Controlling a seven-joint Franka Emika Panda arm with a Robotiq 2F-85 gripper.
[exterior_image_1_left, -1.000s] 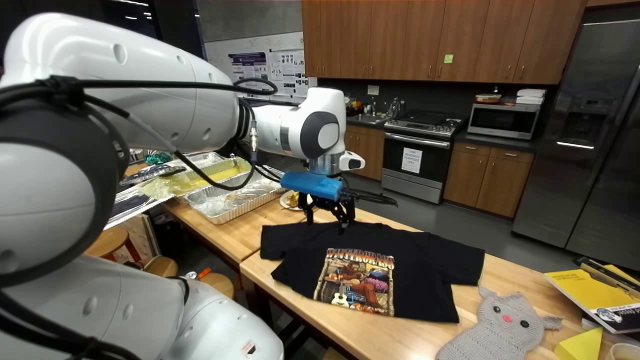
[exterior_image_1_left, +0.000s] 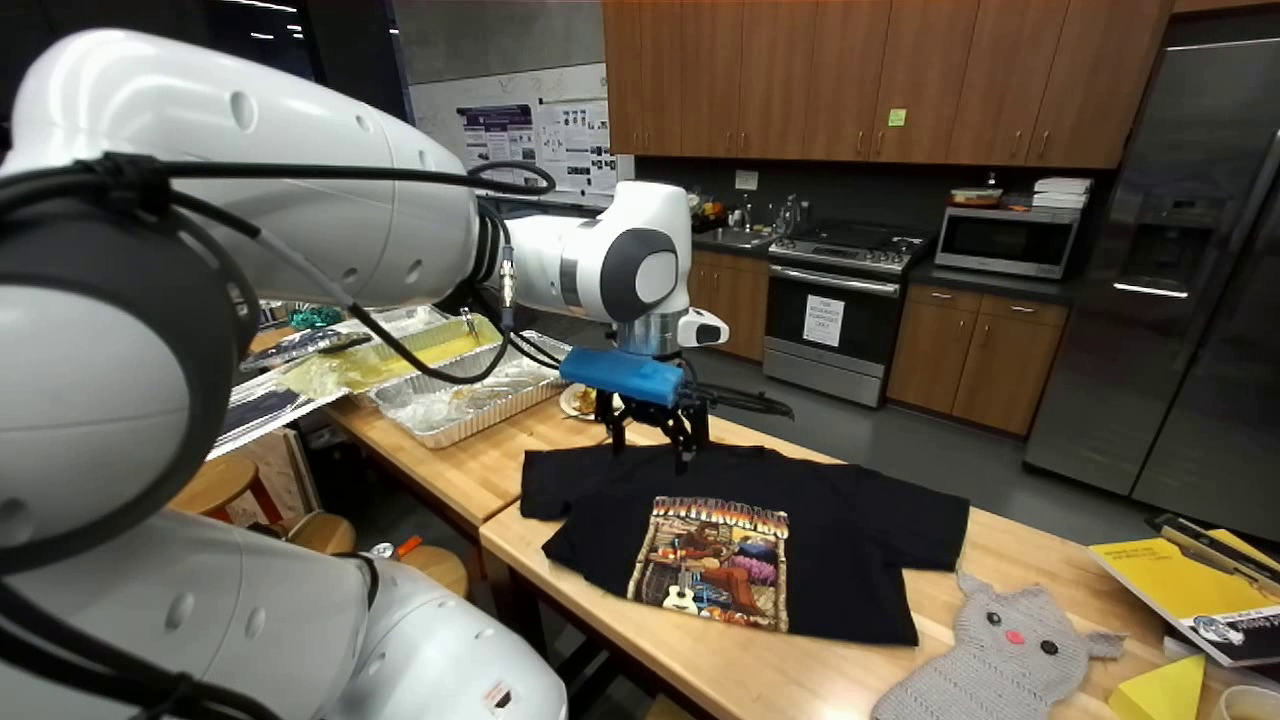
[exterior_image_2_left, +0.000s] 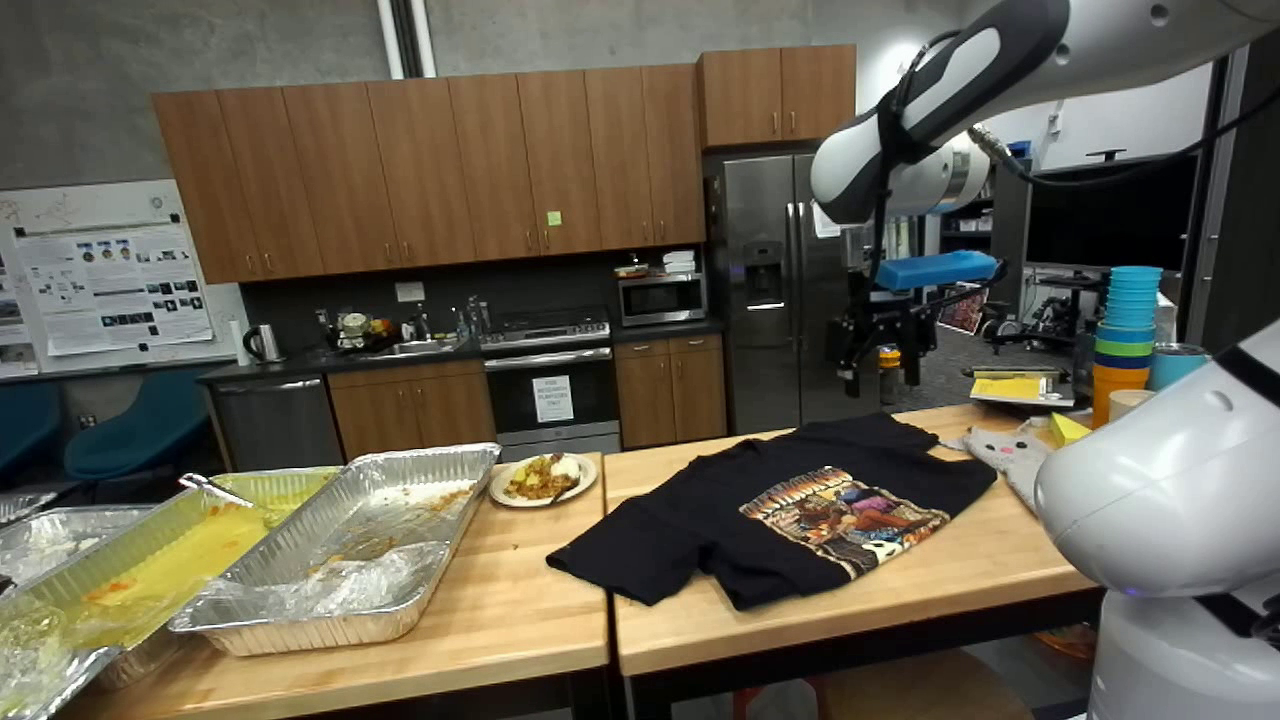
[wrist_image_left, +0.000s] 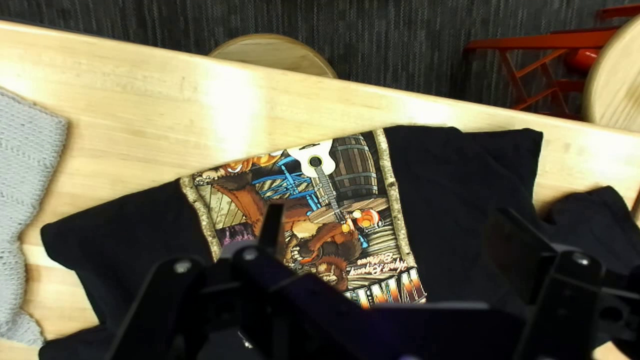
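Note:
A black T-shirt (exterior_image_1_left: 840, 528) with a colourful printed picture lies spread on the wooden table, one sleeve at its left in exterior view 1 bent beside the body. In exterior view 2 the same shirt (exterior_image_2_left: 672, 516) reaches close to the seam between the two tables. My gripper (exterior_image_1_left: 651, 446) is above the shirt, its fingers pointing down and set wide apart. The wrist view shows the gripper open over the printed part, with only the shirt's surface beneath and nothing held. The shirt's collar side is hidden there behind the gripper body.
A grey knitted toy (exterior_image_1_left: 996, 654) lies near the shirt's right sleeve, with a yellow book (exterior_image_1_left: 1182, 588) beyond. On the adjoining table stand a foil tray (exterior_image_2_left: 360, 564) and a plate of food (exterior_image_2_left: 543, 480). Stacked cups (exterior_image_2_left: 1128, 342) rise at the right.
The gripper is very slightly lower in exterior view 1 than it was about a second ago. The shirt and the other objects lie as before.

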